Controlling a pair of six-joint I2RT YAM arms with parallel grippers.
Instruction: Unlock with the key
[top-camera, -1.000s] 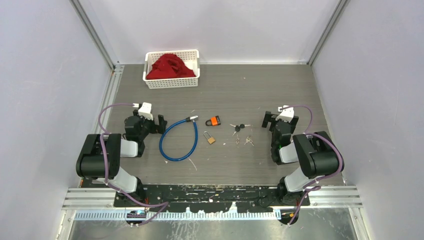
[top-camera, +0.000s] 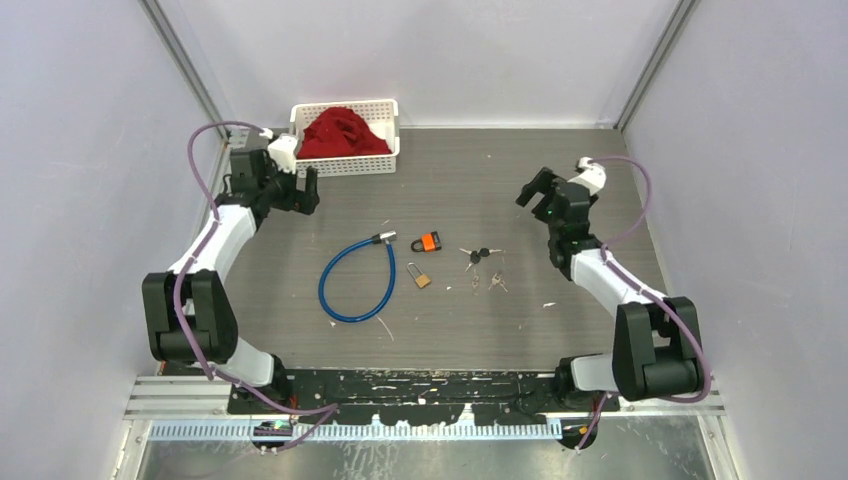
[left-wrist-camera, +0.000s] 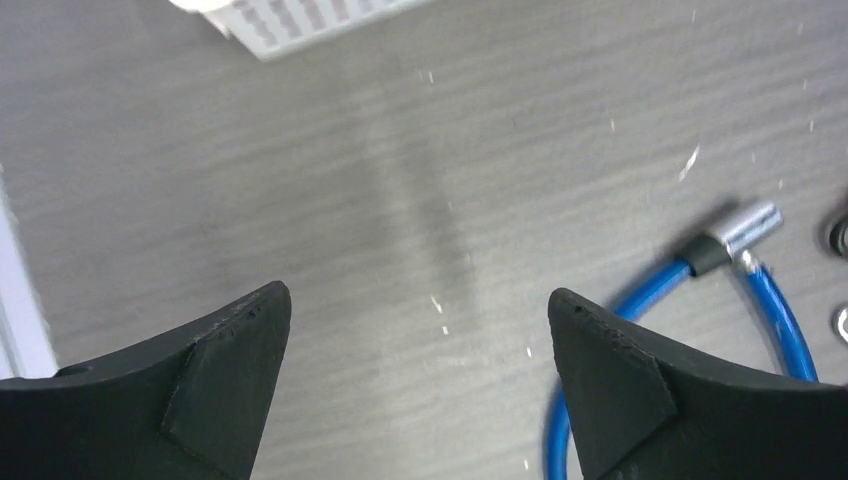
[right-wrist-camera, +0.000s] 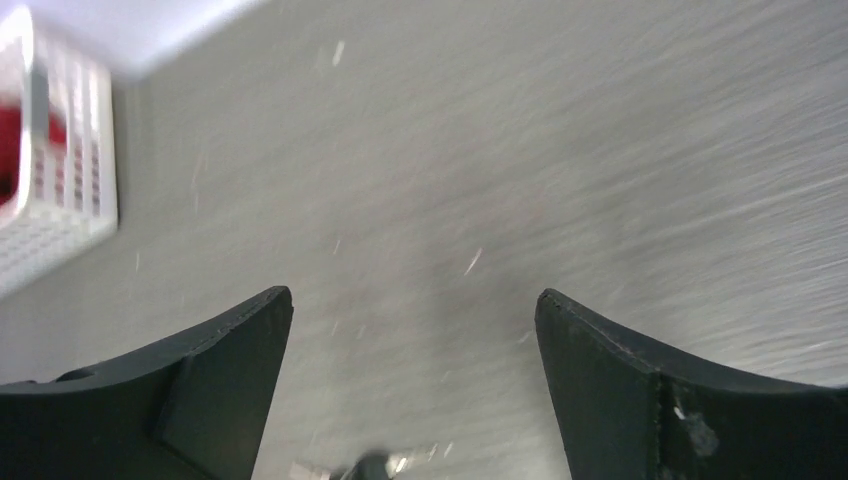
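Note:
Three locks lie mid-table in the top view: a blue cable lock (top-camera: 338, 316) with a metal head (left-wrist-camera: 738, 228), an orange-and-black padlock (top-camera: 426, 242) and a brass padlock (top-camera: 423, 280). To their right are black-headed keys (top-camera: 478, 255) and small silver keys (top-camera: 497, 281). My left gripper (top-camera: 305, 191) hangs at the left, beside the basket and behind the cable lock, open with nothing between its fingers. My right gripper (top-camera: 533, 197) is open and empty at the right, behind and right of the keys.
A white basket (top-camera: 345, 167) with a red cloth (top-camera: 335, 135) stands at the back left. Grey walls enclose the table. The back middle and back right of the tabletop (top-camera: 460, 170) are mostly clear.
Both arms have extended from their folded poses toward the back of the table; the grippers are higher up in the top view. The locks and keys have not moved.

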